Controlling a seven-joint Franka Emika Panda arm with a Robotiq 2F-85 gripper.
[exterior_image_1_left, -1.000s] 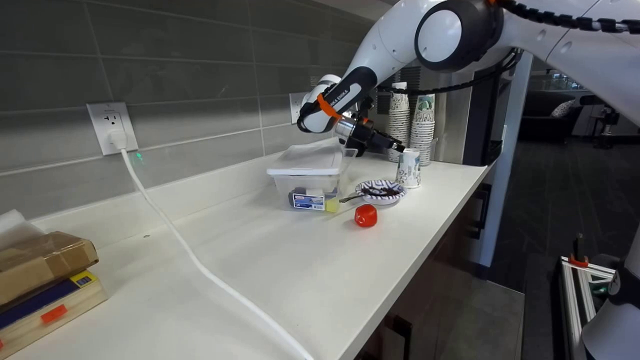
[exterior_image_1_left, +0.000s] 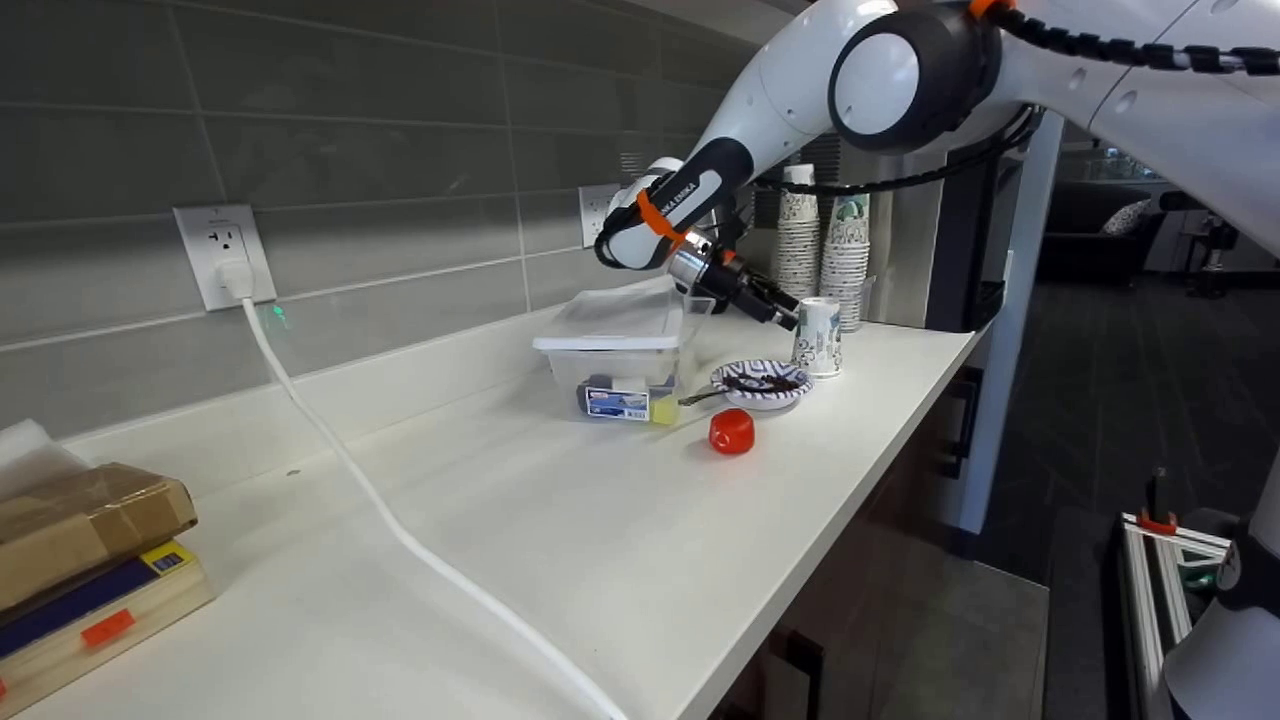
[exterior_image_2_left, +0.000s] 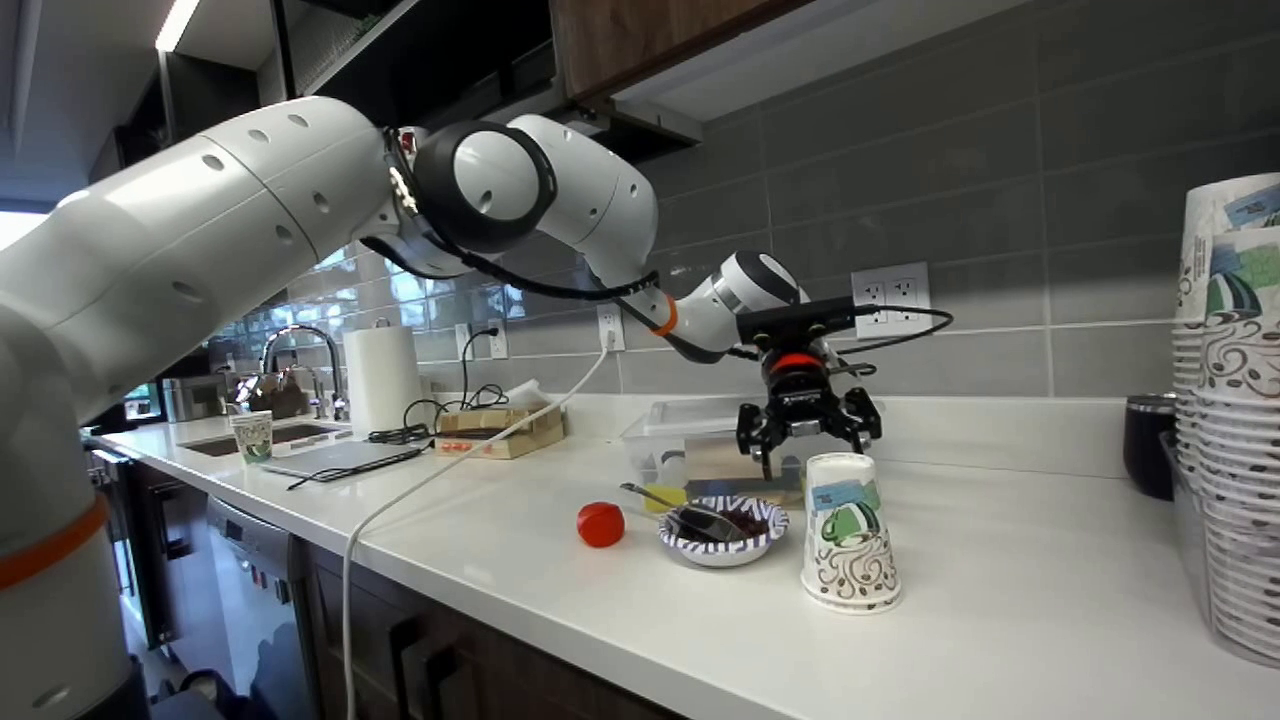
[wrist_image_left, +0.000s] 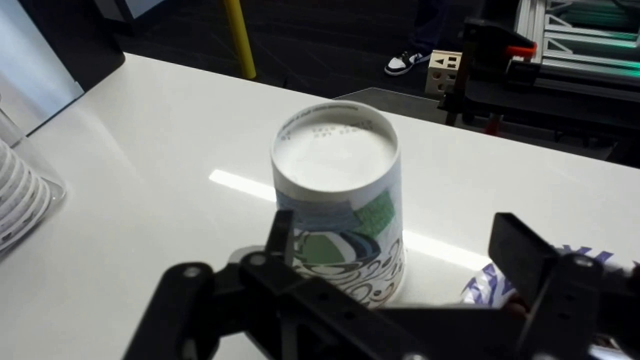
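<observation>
A patterned paper cup (wrist_image_left: 339, 204) stands upside down on the white counter, its base facing up. My gripper is open, its fingers spread wide, with the cup beyond them in the wrist view. One finger (wrist_image_left: 280, 235) overlaps the cup's near left side there; the other stands well to its right, in front of the bowl. In exterior view 2 the gripper (exterior_image_2_left: 812, 454) hangs above and behind the cup (exterior_image_2_left: 851, 540). Whether a finger touches the cup, I cannot tell.
A patterned bowl (exterior_image_2_left: 721, 552) with dark contents and a spoon sits beside the cup, a red object (exterior_image_2_left: 600, 524) beyond it. Behind stand a lidded clear bin (exterior_image_1_left: 615, 330) and tall cup stacks (exterior_image_1_left: 845, 264). The counter's front edge (exterior_image_1_left: 864, 480) is near.
The gripper has tipped downward and come lower near the cup. The cup, bowl and red object stay where they were.
</observation>
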